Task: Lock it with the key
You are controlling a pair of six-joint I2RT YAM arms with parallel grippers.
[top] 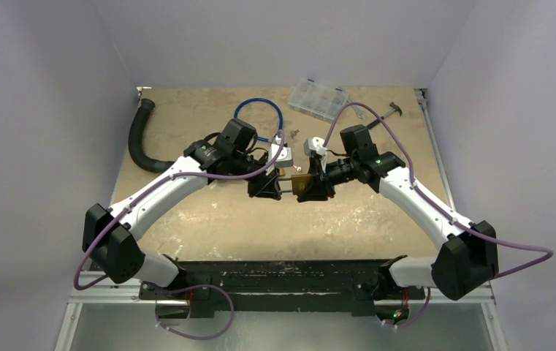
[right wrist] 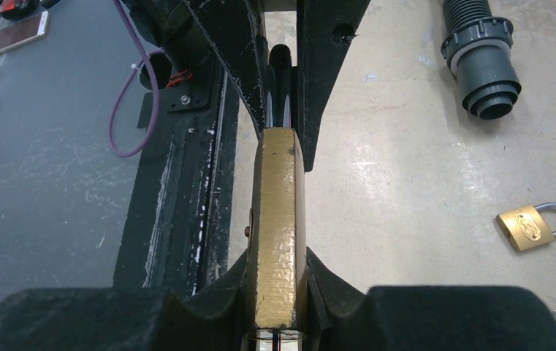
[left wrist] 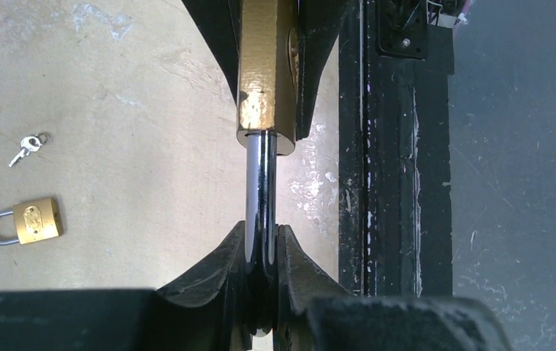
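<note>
A large brass padlock [top: 301, 183] hangs in the air between the two arms, above the table's middle. In the right wrist view its body [right wrist: 278, 219] is gripped by my right gripper, shut on it. My left gripper is shut on the steel shackle [left wrist: 261, 179], at its far end. Both shackle bars show between the grippers in the top view; how deep they sit in the body cannot be told. A small silver key [left wrist: 28, 148] on a ring lies on the table, apart from both grippers.
A second, smaller brass padlock [left wrist: 39, 219] lies near the key. A dark hose [top: 139, 139] runs along the left side, with a blue hose [top: 260, 100], clear organiser box [top: 318, 99] and hammer [top: 386, 115] farther back. The table's front half is clear.
</note>
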